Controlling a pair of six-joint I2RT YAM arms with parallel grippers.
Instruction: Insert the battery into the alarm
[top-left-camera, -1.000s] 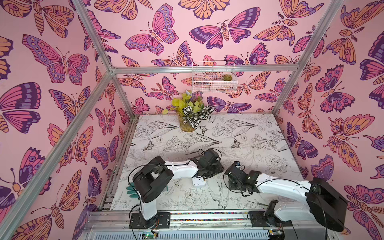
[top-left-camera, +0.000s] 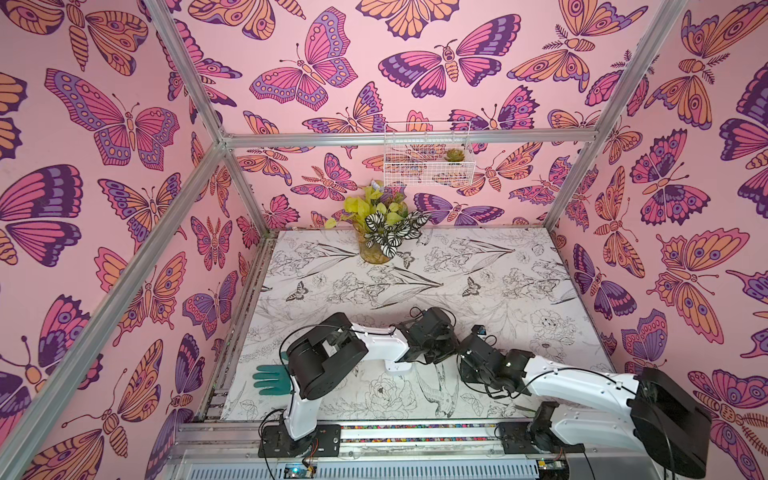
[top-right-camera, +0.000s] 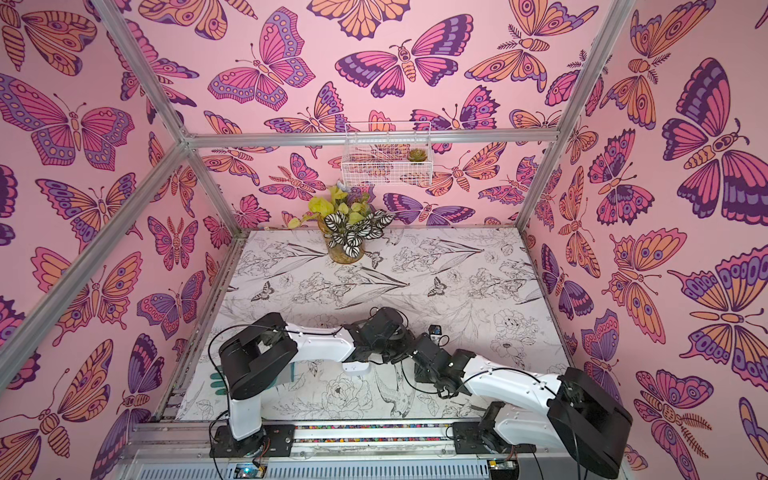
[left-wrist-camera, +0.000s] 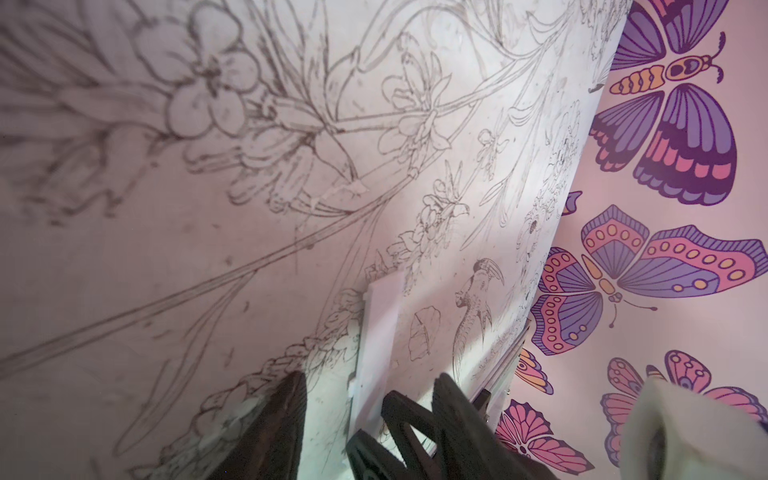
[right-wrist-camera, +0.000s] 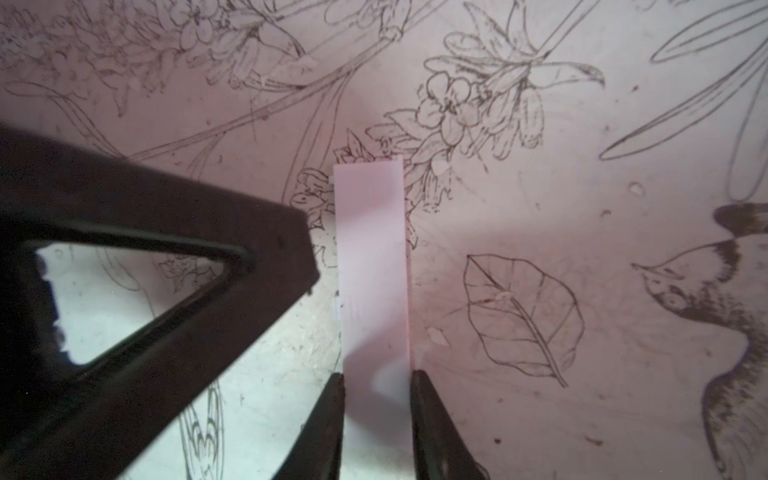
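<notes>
A white slim alarm stands or lies on the table between the grippers, also visible in the left wrist view (left-wrist-camera: 376, 336). My right gripper has its fingertips either side of the alarm's lower part; whether they press on it is unclear. My left gripper is open, above the table beside the alarm, its fingers partly in front of the right gripper's dark parts. In both top views the two wrists nearly meet over the table's middle, hiding much of the alarm. I cannot make out a battery.
A potted plant (top-left-camera: 376, 248) stands at the back centre. A teal glove (top-left-camera: 270, 378) lies at the left front. A wire basket (top-left-camera: 428, 172) hangs on the back wall. The table (top-left-camera: 512, 288) is clear at the back right.
Over the last second my left wrist has moved right and slightly down in the top left view, and the right arm has shifted right.
</notes>
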